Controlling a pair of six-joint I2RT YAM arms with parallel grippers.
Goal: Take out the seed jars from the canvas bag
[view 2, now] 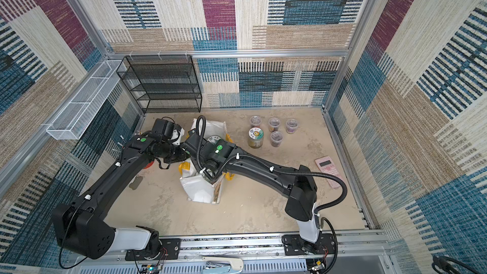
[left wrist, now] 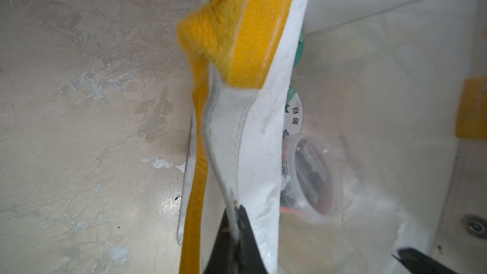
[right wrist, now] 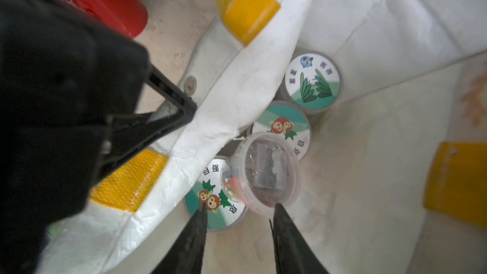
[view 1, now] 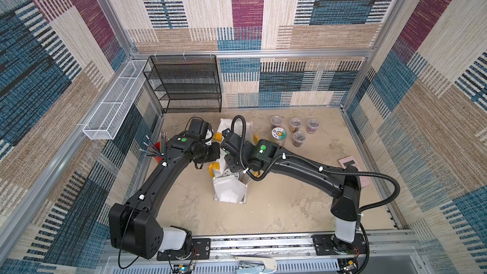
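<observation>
The white canvas bag (view 1: 230,190) with yellow straps lies in the table's middle. My left gripper is shut on its left edge, pinching the cloth. Inside, a clear jar (right wrist: 271,170) lies tilted against lidded jars, including one with a green leaf print (right wrist: 312,82) and two with a red cartoon character print (right wrist: 215,195). My right gripper is over the bag's interior, below the clear jar in the right wrist view. Its fingers show a gap between them; no clear grip on a jar shows, and whether they touch one is unclear.
Several jars (view 1: 298,138) stand behind and right of the bag. A red pen holder (right wrist: 119,7) is left of it, and a pink calculator (view 2: 328,170) lies at the right. The front right table area is clear.
</observation>
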